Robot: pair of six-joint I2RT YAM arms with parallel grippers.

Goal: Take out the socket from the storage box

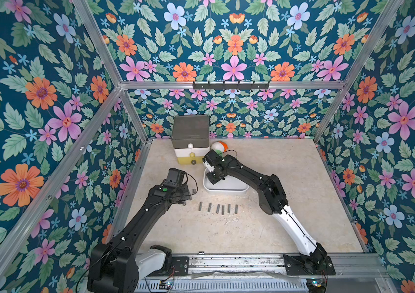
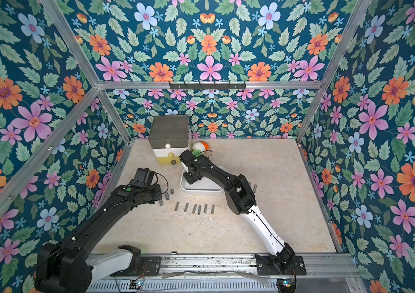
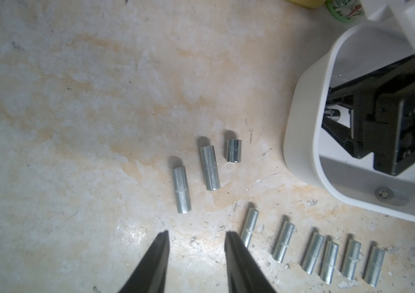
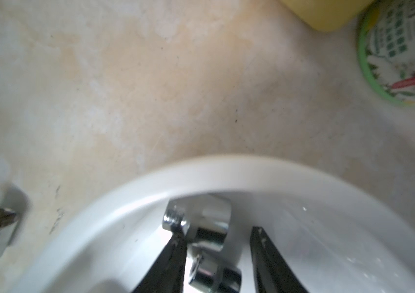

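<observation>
The white storage box (image 1: 232,187) holds shiny sockets (image 4: 202,222) near its curved wall. My right gripper is down inside the box, open, its fingertips around the sockets; whether it touches them is unclear. My left gripper hangs open over the table left of the box, where metal cylinders lie, nothing between its fingers. A short socket (image 3: 233,151) stands or lies outside the box on the table, beside longer metal cylinders (image 3: 210,167).
A stacked drawer unit (image 1: 190,131) stands at the back left, with a round green-rimmed container (image 4: 402,53) beside it. A row of metal cylinders (image 3: 331,261) lies in front of the box. The table's right side is largely clear.
</observation>
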